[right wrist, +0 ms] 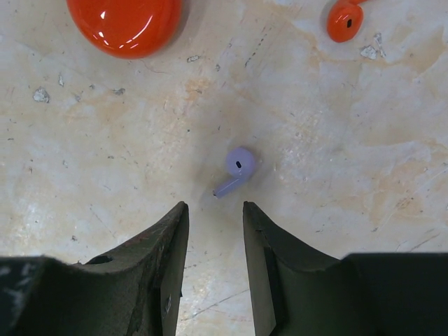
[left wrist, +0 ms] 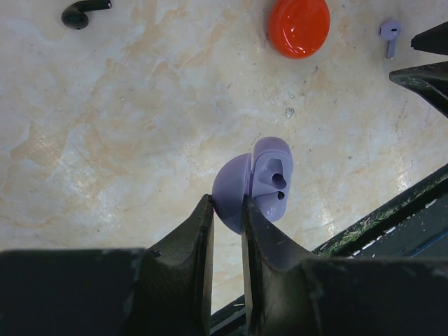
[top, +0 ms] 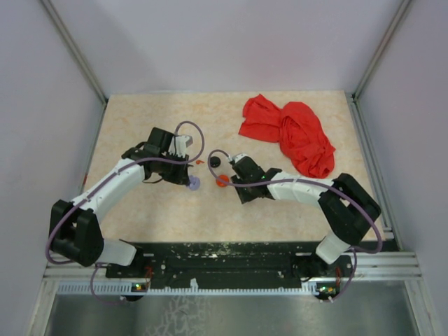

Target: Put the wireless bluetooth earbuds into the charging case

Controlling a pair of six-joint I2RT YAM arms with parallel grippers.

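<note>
My left gripper is shut on the purple charging case [left wrist: 269,175], whose lid stands up, showing the empty earbud slots; in the top view the case [top: 194,183] sits at table centre-left. A purple earbud [right wrist: 240,164] lies on the table, stem toward the lower left. My right gripper is part open just below that earbud, nothing between its fingers. The same earbud [left wrist: 390,35] shows near the right gripper's fingers at the left wrist view's upper right.
A red case [right wrist: 122,21] and red earbud [right wrist: 344,19] lie nearby. A black earbud [left wrist: 77,17] and black case [top: 215,162] are on the table. Red cloth [top: 301,140] fills the back right. The front edge is below.
</note>
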